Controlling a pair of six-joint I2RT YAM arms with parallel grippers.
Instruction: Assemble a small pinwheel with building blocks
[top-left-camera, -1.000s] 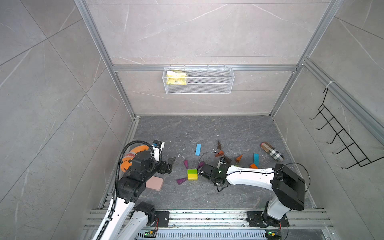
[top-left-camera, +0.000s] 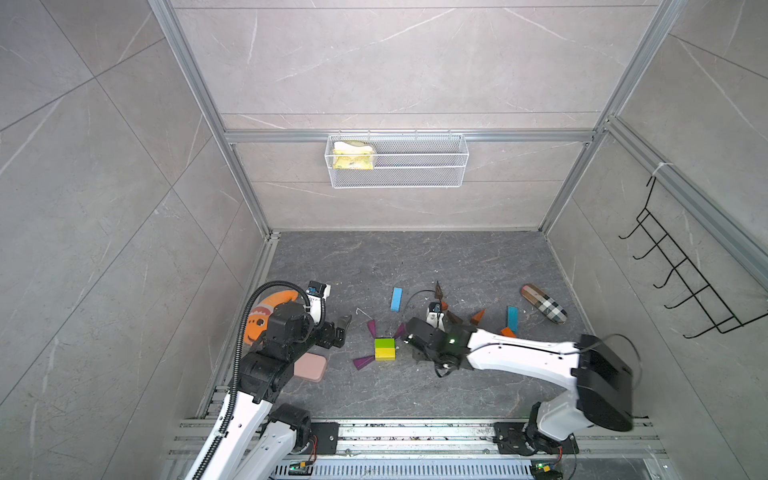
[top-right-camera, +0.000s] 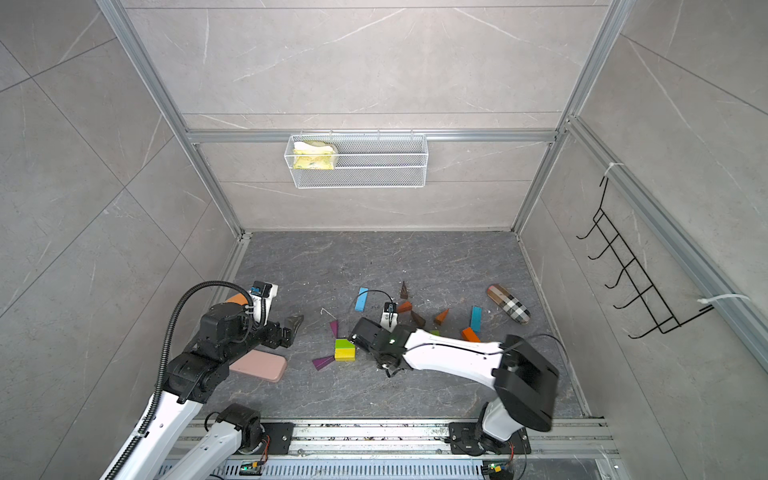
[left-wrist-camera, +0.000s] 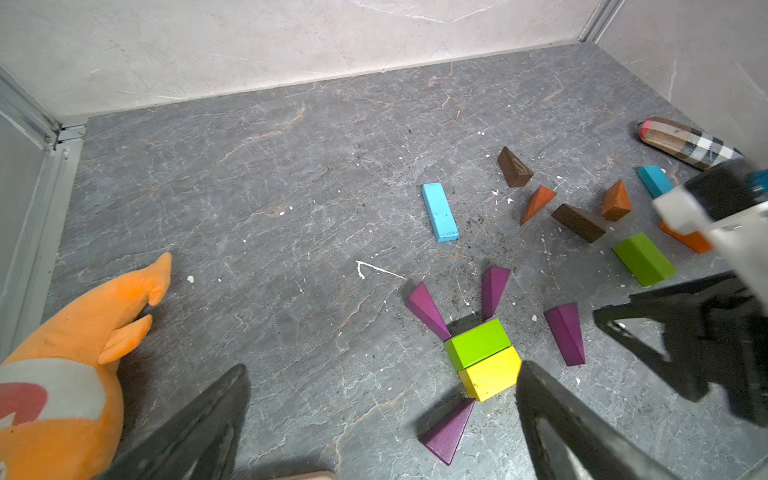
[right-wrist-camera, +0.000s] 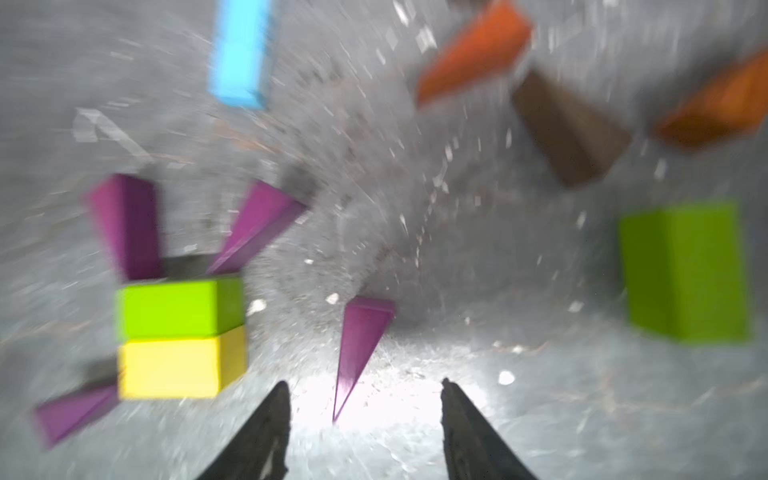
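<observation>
A green block (right-wrist-camera: 180, 308) and yellow block (right-wrist-camera: 172, 368) lie together. Purple wedges sit round them: one behind left (right-wrist-camera: 128, 224), one behind right (right-wrist-camera: 252, 228), one front left (right-wrist-camera: 76, 412), one at right (right-wrist-camera: 360, 344), standing apart from the blocks. My right gripper hangs open and empty over the right purple wedge. My left gripper is open and empty at the left, raised above the floor.
Blue block (left-wrist-camera: 438, 212), brown wedges (left-wrist-camera: 580, 222), orange wedges (left-wrist-camera: 616, 200) and another green block (left-wrist-camera: 644, 260) lie to the right. An orange plush (left-wrist-camera: 64, 376) and pink pad (top-right-camera: 256, 364) lie left. The back floor is mostly clear.
My right arm has shifted slightly, its elbow moving right and toward the front; it is blurred with motion. The left arm and blocks look unchanged.
</observation>
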